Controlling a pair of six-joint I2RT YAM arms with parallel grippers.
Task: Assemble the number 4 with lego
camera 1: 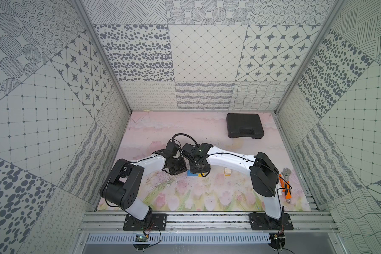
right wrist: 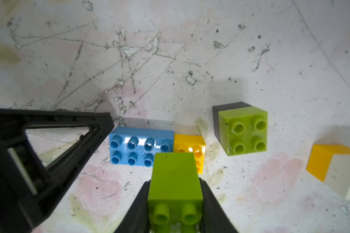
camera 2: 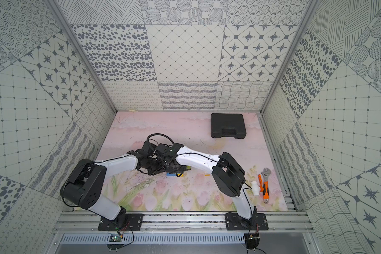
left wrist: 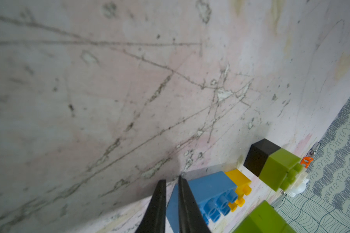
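A blue brick point(right wrist: 141, 141) lies against a yellow brick point(right wrist: 189, 141) on the table, studs facing up in the right wrist view. My left gripper is shut at the blue brick's end; its hold there is partly hidden. My right gripper is shut on a green brick point(right wrist: 174, 174) and holds it above the blue and yellow pair. To their right stands a green-topped black stack point(right wrist: 243, 130).
A yellow-and-white block point(right wrist: 340, 170) sits farther right. A black case point(camera 1: 244, 124) lies at the back right, tools point(camera 2: 265, 186) at the right edge. The back left table is clear.
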